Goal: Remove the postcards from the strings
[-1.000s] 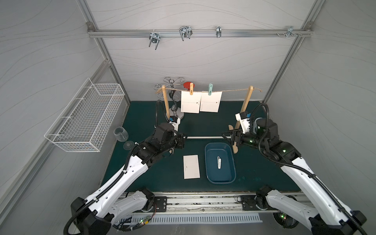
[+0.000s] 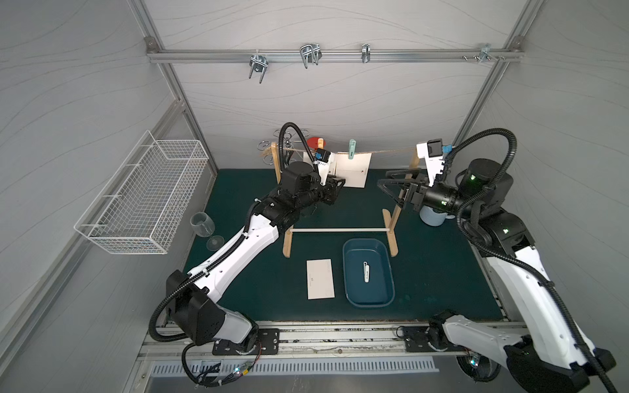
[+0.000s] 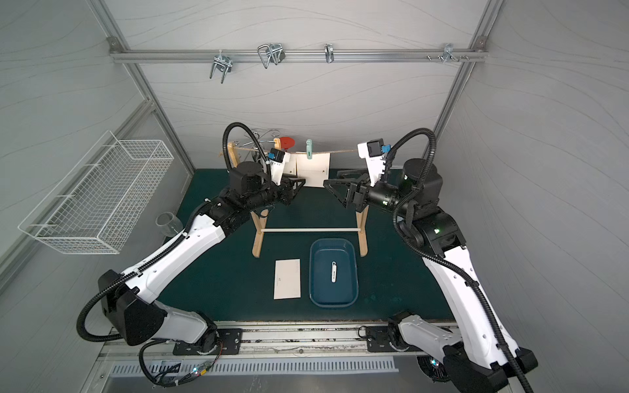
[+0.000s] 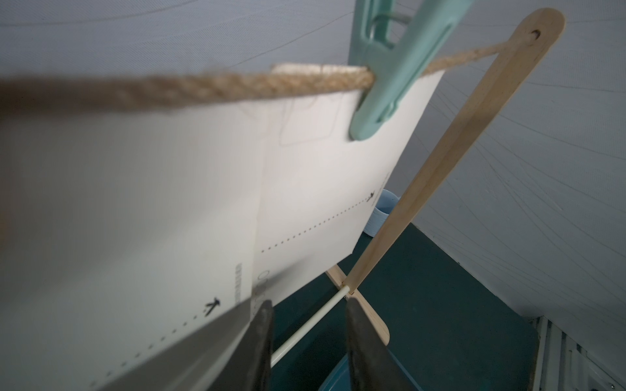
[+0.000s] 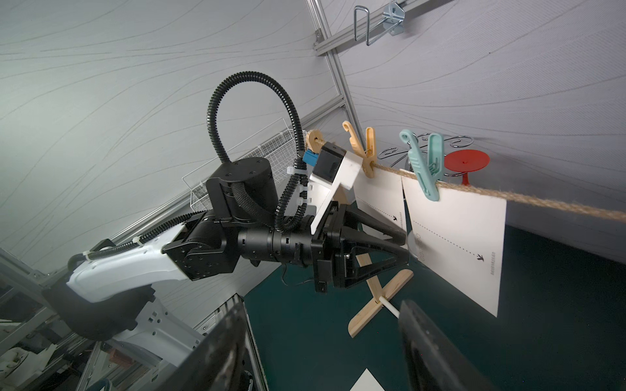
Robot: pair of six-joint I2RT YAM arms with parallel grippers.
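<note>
Two white postcards hang side by side from the rope (image 5: pixel 560 207). A teal clothespin (image 5: pixel 427 163) clips the right postcard (image 5: pixel 456 241); a yellow clothespin (image 5: pixel 362 146) is over the left postcard (image 5: pixel 377 195). My left gripper, fingers parted, is in front of the left card near the cards' adjoining edges. In the left wrist view, nothing shows between its fingers; whether it touches a card I cannot tell. My right gripper (image 3: pixel 327 184) stands open and empty, right of the right card. A third postcard (image 2: pixel 320 279) lies on the table.
A blue tray (image 2: pixel 348 288) holding a pale clothespin (image 2: pixel 366 271) stands at the front. The wooden frame's right post (image 4: pixel 450 143) and lower bar (image 2: pixel 337 230) are behind the blue tray. Behind the rope is a red disc (image 5: pixel 467 159) on a metal stand.
Both arms have risen toward the rope. The left one moved right, up to the left postcard, now partly covering it; the right arm moved back and up. The postcards remain hanging.
</note>
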